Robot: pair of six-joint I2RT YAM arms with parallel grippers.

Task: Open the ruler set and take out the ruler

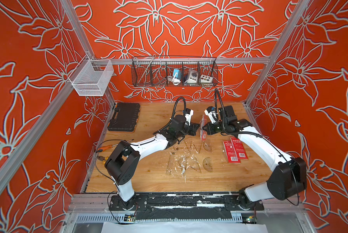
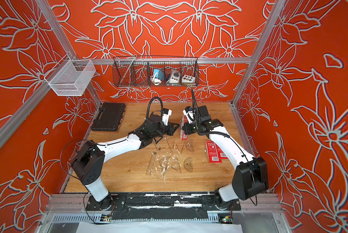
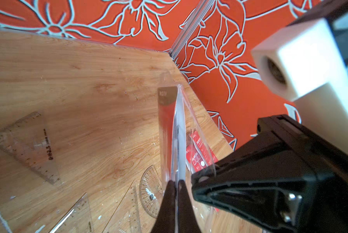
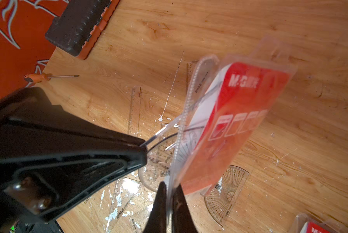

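Between my two grippers stands a clear ruler-set packet with a red and white card (image 4: pixel 240 112), held up on edge above the table. In the right wrist view my right gripper is shut with a clear plastic edge of the packet between its fingers. My left gripper is also shut, on a thin edge of the sleeve. A clear strip (image 4: pixel 181 116) runs from the left fingertips up along the packet, apart from the card, leaving a gap at that side. A clear ruled piece (image 4: pixel 199 81) shows behind the sleeve; whether it lies inside, I cannot tell.
Loose transparent rulers, set squares (image 1: pixel 189 163) and protractors (image 1: pixel 207 164) lie on the table in front. Two more red packets (image 1: pixel 231 151) lie to the right. A black case (image 1: pixel 124 117) is at the back left, with an orange-handled screwdriver (image 4: pixel 36 77) nearby.
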